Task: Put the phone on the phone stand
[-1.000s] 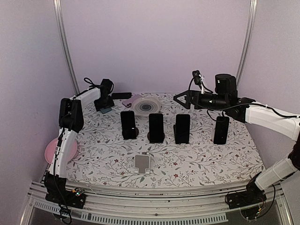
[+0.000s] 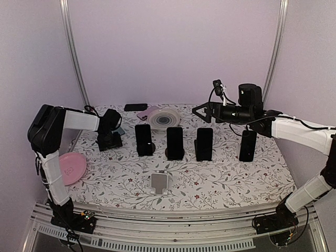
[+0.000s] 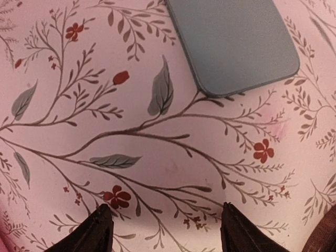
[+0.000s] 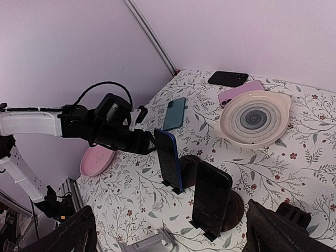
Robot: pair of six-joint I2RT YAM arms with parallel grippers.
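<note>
My left gripper hangs low over the floral table at the left, near the blue-grey phone [image 3: 236, 42]; its fingertips stand apart at the bottom of the left wrist view, with no object visible between them, though its state is unclear. Phones stand upright in a row, on stands where visible: left [image 2: 143, 139], middle [image 2: 175, 143], right [image 2: 204, 143]. Another [image 2: 247, 146] stands at the far right. A light stand [image 2: 159, 182] sits empty at the front. My right gripper [image 2: 203, 111] is raised and open above the table's right side.
A black phone [image 2: 135, 107] and a pink phone [image 4: 236, 93] lie at the back beside a pale round dish [image 4: 228, 121]. A pink plate [image 2: 72, 168] is at the left. The front right of the table is clear.
My left gripper has moved toward the front from the back left, uncovering more of the back area. The right arm has barely moved.
</note>
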